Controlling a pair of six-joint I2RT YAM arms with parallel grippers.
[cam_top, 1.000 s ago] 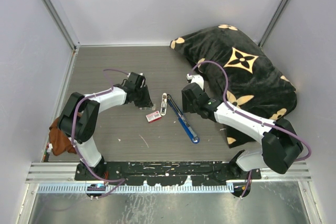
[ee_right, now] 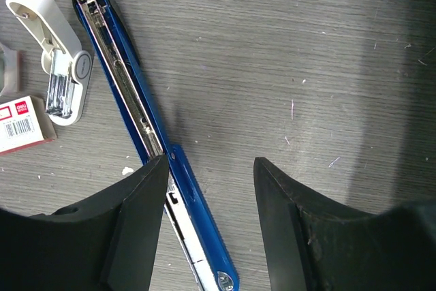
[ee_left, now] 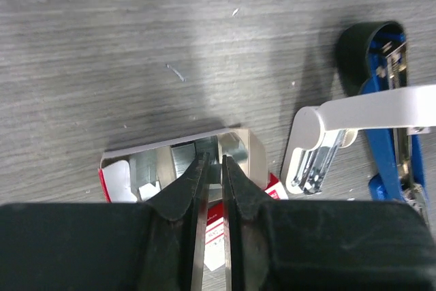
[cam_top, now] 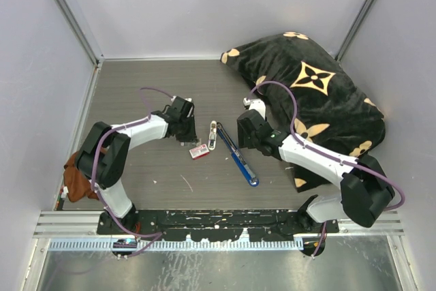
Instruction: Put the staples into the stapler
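My left gripper is over an open staple box (ee_left: pixel 119 178), its fingertips a narrow gap apart at the grey staple strips (ee_left: pixel 184 158); whether they touch any is unclear. A white stapler stands with its top raised right of the box, also seen in the right wrist view (ee_right: pixel 71 80). A long blue stapler (ee_right: pixel 204 216) lies open beside it, its channel exposed. A closed red-and-white box (ee_right: pixel 20 127) lies below the open one. My right gripper hangs open right of the blue stapler, holding nothing.
A large dark patterned cushion (cam_top: pixel 313 100) fills the right side behind my right arm. A brown cloth (cam_top: pixel 76 178) lies at the far left. Bare table (cam_top: pixel 150 80) shows at the back left and in front.
My left gripper has moved slightly toward the front of the table, over the open box. The right arm and the staplers look unchanged.
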